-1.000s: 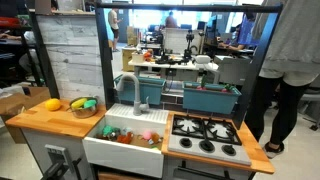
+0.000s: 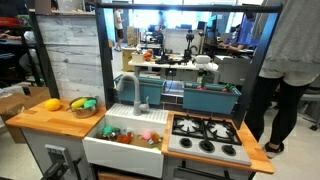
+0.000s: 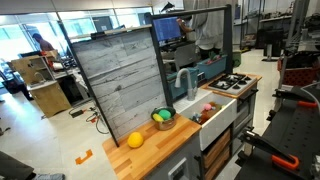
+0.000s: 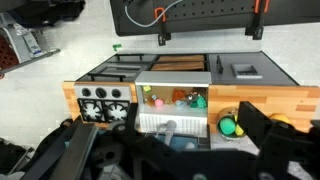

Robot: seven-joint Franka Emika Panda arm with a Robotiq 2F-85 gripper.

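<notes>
Seen from above in the wrist view, my gripper has its two dark fingers wide apart, with nothing held between them. It hangs high over the toy kitchen, and the faucet [image 4: 170, 128] shows in the gap. The white sink [image 2: 122, 155] holds several small colored items [image 2: 125, 135]. Left of it on the counter stands a small metal pot [image 3: 163, 118] with green and yellow pieces inside. A yellow fruit [image 2: 52, 104] lies on the bare wood beside the pot. To the sink's right is the stove [image 2: 207, 138], its burners empty. Neither exterior view shows the gripper.
A grey wood-look panel [image 3: 118, 80] and a dark frame [image 2: 190, 8] rise behind the counter. Blue bins [image 2: 210, 98] stand at the back. A black table [image 3: 285, 130] with orange clamps faces the kitchen. Counter wood [image 3: 150, 150] near the pot is otherwise clear. Someone stands at the right.
</notes>
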